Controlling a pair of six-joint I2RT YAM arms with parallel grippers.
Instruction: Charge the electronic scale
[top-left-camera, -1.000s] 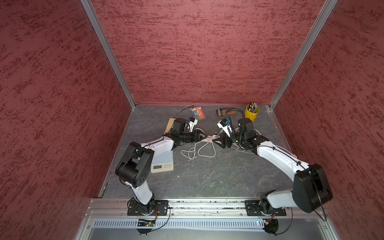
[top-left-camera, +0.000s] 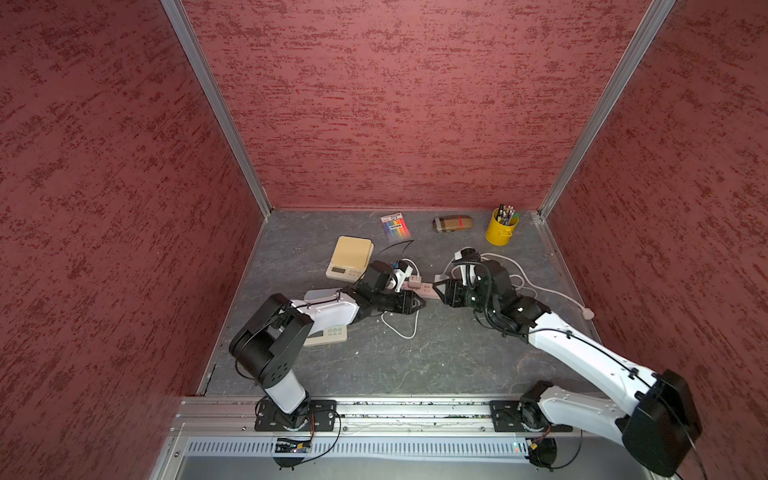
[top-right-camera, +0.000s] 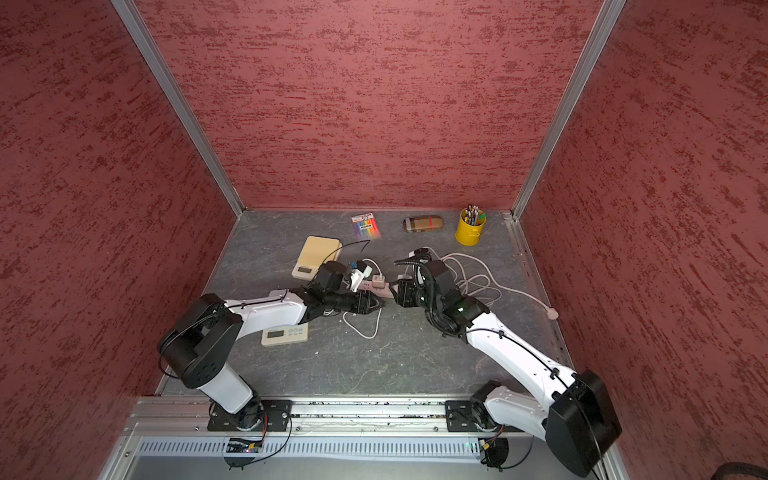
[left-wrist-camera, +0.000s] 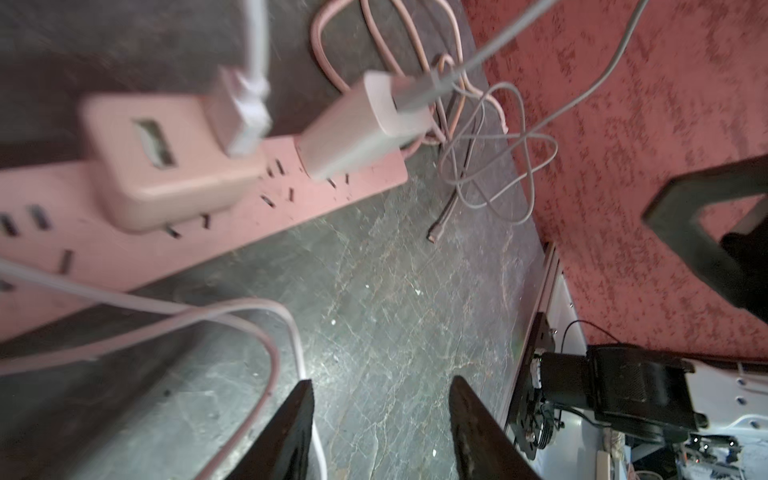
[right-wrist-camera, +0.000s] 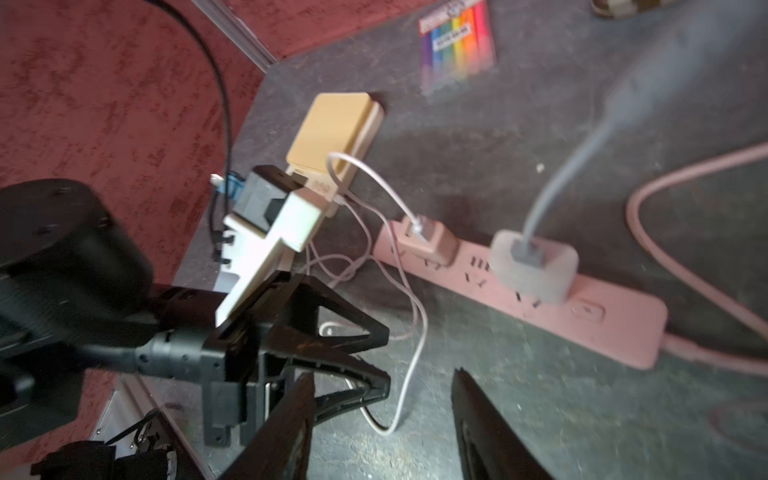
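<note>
Two electronic scales sit at the left: a beige one (top-left-camera: 353, 253) at the back, and a pale one (top-right-camera: 285, 336) partly hidden under my left arm. Between the grippers lies a pink power strip (right-wrist-camera: 621, 313). A cube adapter (left-wrist-camera: 172, 172) with a white cable (right-wrist-camera: 417, 336) is plugged into it, as is a white charger (right-wrist-camera: 552, 272) with a grey cable (right-wrist-camera: 552, 188). My left gripper is open just in front of the strip, nothing between its fingers. Also open and empty, my right gripper hangs near the strip's right end.
A loose cable end (left-wrist-camera: 434, 232) and tangled cables (left-wrist-camera: 496, 152) lie right of the strip. Farther back are a marker pack (top-left-camera: 395, 226), a pencil case (top-left-camera: 453, 224) and a yellow bucket (top-left-camera: 498, 233) of pens. The front middle is clear.
My left gripper has moved right and toward the front. The right gripper moved slightly toward the front. The power strip and its white cable shifted toward the front.
</note>
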